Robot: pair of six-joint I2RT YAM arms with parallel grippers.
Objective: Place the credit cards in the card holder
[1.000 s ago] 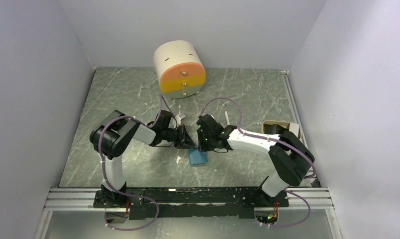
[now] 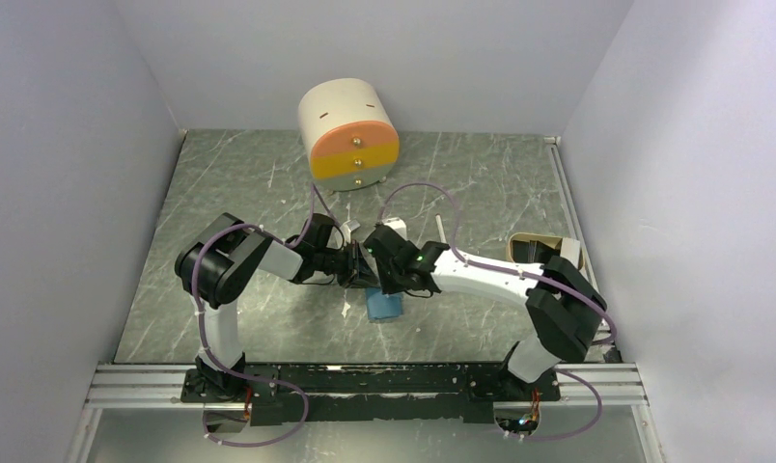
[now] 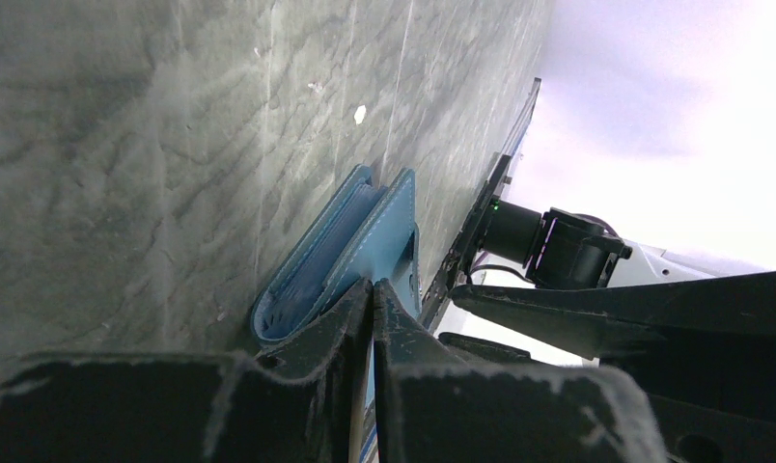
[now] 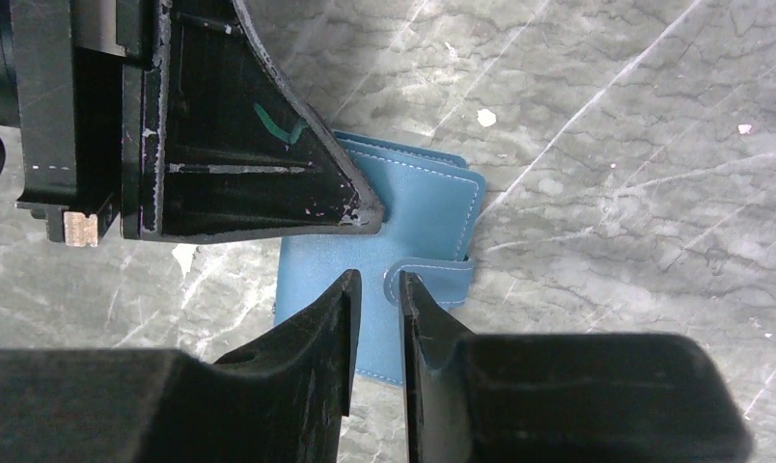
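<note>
The blue card holder (image 2: 384, 307) lies on the marbled table near its front edge. Its stitched cover and strap (image 4: 440, 282) show in the right wrist view. My left gripper is shut on the card holder at its far edge, where a slot stands slightly parted between two layers (image 3: 312, 256). Just how much is pinched is hidden by the fingers. Over the holder's face hangs my right gripper, its fingers a little apart with only the holder showing behind the gap. I cannot make out a credit card in either gripper.
A rounded cabinet with coloured drawers (image 2: 353, 145) stands at the back. At the right, an open box (image 2: 533, 253) is partly covered by the right arm. A thin white strip (image 2: 440, 229) lies behind that arm. The left side of the table is bare.
The left arm and the holder look unmoved.
</note>
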